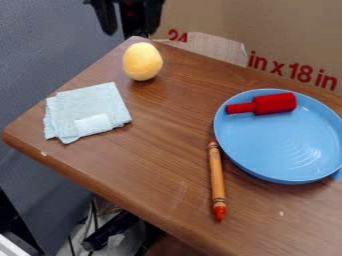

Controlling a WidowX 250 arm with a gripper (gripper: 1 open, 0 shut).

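Note:
The black gripper (128, 22) is at the top left, mostly cut off by the frame's edge; whether it is open or shut cannot be made out. Below it a yellow oval object (142, 62) rests on the wooden table. A folded pale cloth (86, 113) lies at the left. An orange crayon (217, 182) lies left of a blue plate (278, 146), which holds a red cylindrical object (271, 103) near its upper rim.
A cardboard box (259, 36) with printed sizes stands along the back. The middle of the table (154, 170) is clear. The table's left edge borders a grey drop with clutter below.

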